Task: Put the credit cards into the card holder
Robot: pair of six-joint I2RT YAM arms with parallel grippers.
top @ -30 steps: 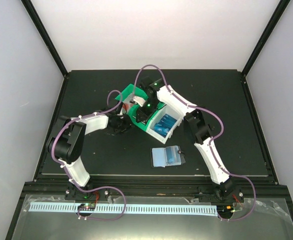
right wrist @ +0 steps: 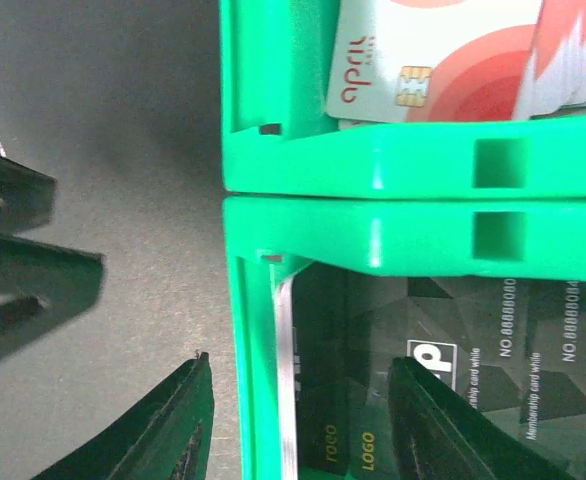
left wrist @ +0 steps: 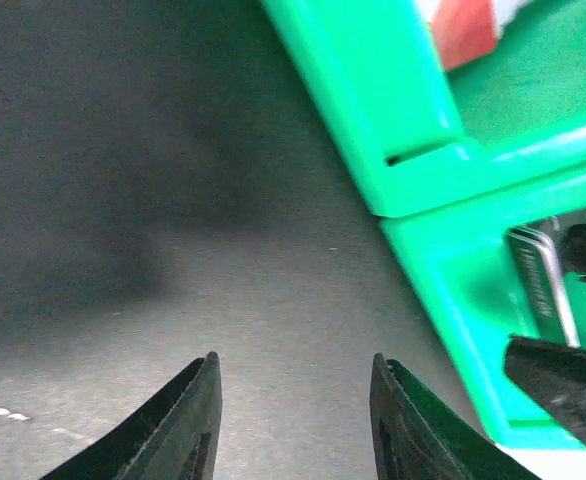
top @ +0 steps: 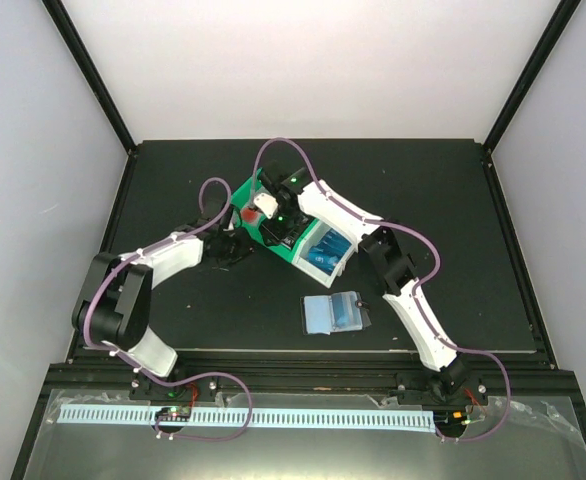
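Green trays (top: 251,188) hold cards: red-and-white cards (right wrist: 423,70) in one compartment, black membership cards (right wrist: 483,380) in the other, seen closely in the right wrist view. A white tray (top: 335,274) with blue cards adjoins them. The card holder (top: 318,314) lies open on the mat nearer the front. My left gripper stands open and empty over bare mat left of the green trays. My right gripper is open above the black-card compartment's left edge, nothing visibly held between its fingers.
Both grippers are close together at the green trays; the other gripper's dark fingers show in each wrist view. The dark mat is clear at the back, far right and front left.
My left arm has drawn back leftward from the green trays. My right arm has shifted slightly down and left over them.
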